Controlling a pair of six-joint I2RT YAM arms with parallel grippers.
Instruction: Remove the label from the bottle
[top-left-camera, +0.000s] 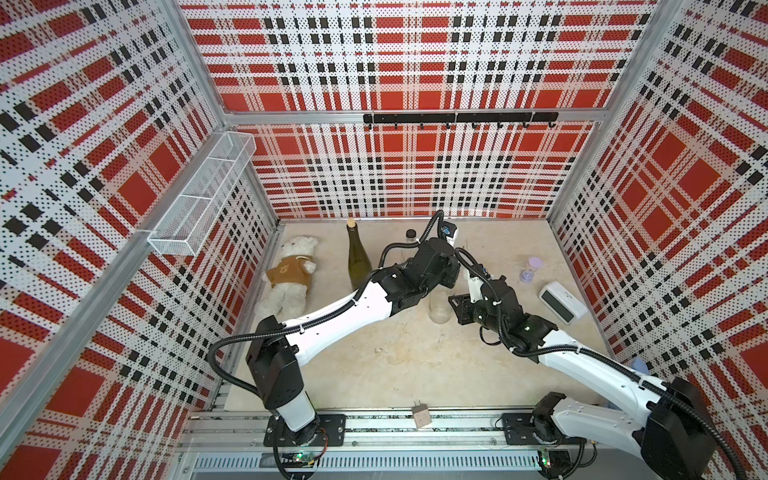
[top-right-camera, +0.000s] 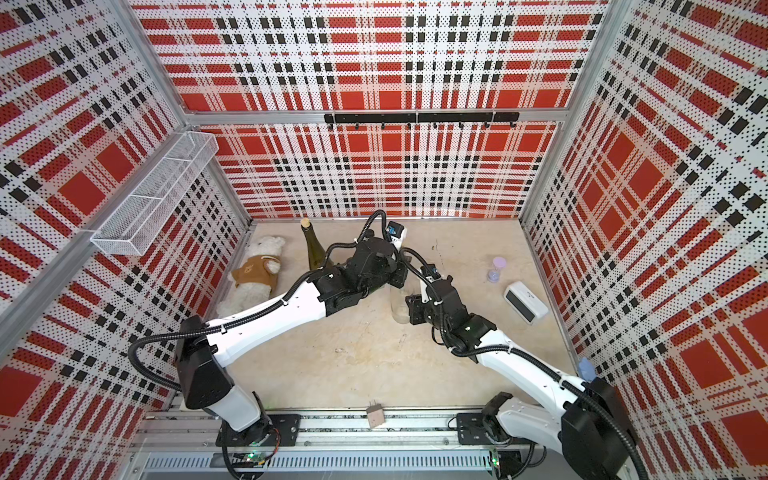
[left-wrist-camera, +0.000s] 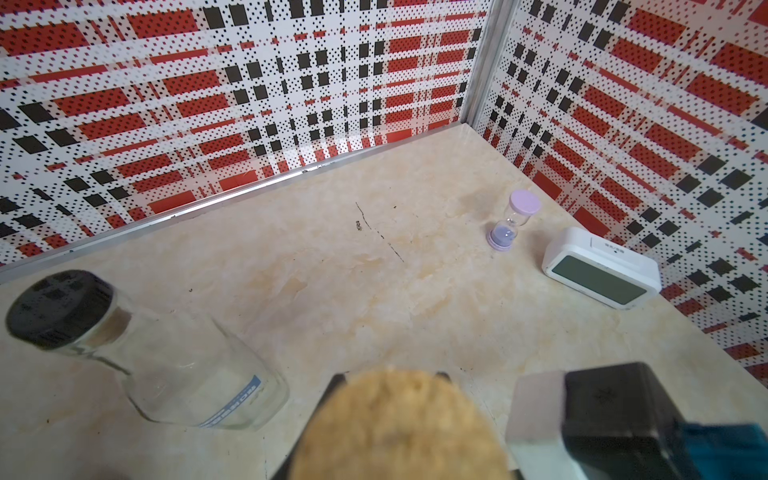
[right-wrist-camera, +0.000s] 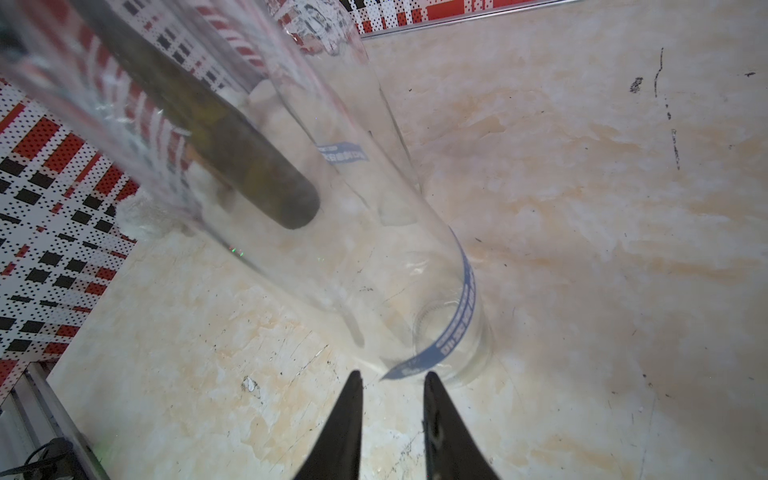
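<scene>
My left gripper (top-left-camera: 448, 264) is shut on a clear glass bottle; in the left wrist view its cork (left-wrist-camera: 392, 424) fills the bottom edge, hiding the fingers. The bottle stands below that gripper, partly hidden by the arms in the top views. In the right wrist view a blue printed label (right-wrist-camera: 432, 352) curves round its lower part. My right gripper is open a little beside the lower bottle, its fingertips just short of the label, with nothing seen between them.
A second clear bottle with black cap (left-wrist-camera: 60, 308) stands behind. A dark wine bottle (top-left-camera: 357, 256) and teddy bear (top-left-camera: 292, 276) are at left, an hourglass (left-wrist-camera: 512, 216) and white clock (left-wrist-camera: 600, 268) at right. The table's front (top-left-camera: 376, 368) is clear.
</scene>
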